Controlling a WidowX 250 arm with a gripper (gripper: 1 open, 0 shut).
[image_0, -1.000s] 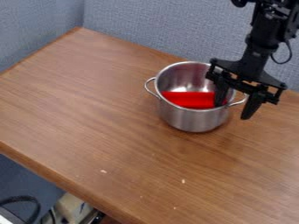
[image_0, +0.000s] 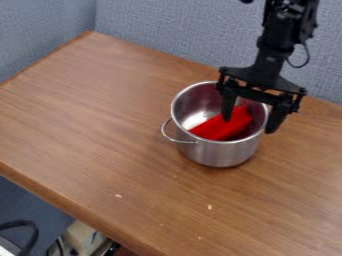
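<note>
A steel pot (image_0: 203, 148) with wire handles sits on the wooden table (image_0: 94, 120), right of centre. A bright red object (image_0: 217, 128) lies inside it, partly hidden by the black gripper (image_0: 247, 105). The gripper is over the pot's back right, open, with its fingers reaching down at the rim and into the pot.
The table's left and front areas are bare. A grey padded wall (image_0: 174, 30) runs along the back. At the lower left, beyond the table edge, are dark cables on the floor.
The gripper has moved left over the pot. The pot has shifted toward the front from where it was a second ago.
</note>
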